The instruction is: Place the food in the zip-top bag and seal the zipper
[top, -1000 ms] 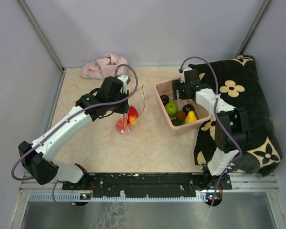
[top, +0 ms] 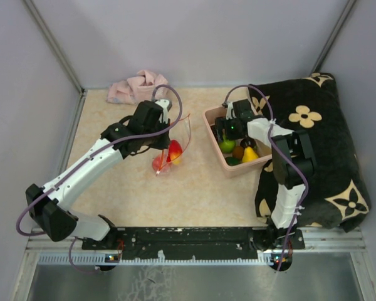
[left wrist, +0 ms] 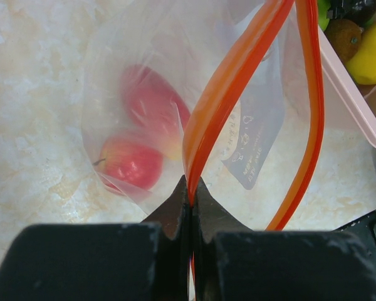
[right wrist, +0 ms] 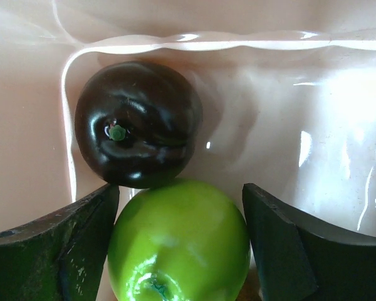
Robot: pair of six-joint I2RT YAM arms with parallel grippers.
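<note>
The clear zip top bag (left wrist: pixel 250 144) with an orange zipper lies open, holding a red-yellow mango (left wrist: pixel 150 100) and a red apple (left wrist: pixel 128 163). My left gripper is shut on the bag's zipper edge. Over the pink bin (top: pixel 216 157), my right gripper stands open around a green apple (right wrist: pixel 175 251), beside a dark round fruit (right wrist: pixel 138 125). A yellow pear (top: pixel 249 153), a brown kiwi (left wrist: pixel 343 39) and other produce share the bin.
A pink cloth (top: pixel 128 91) lies at the back left. A black floral cushion (top: pixel 326 157) fills the right side. The table's front middle (top: pixel 188 207) is clear.
My right gripper has moved left and down in the bin, onto the green apple. The left arm and bag look unchanged.
</note>
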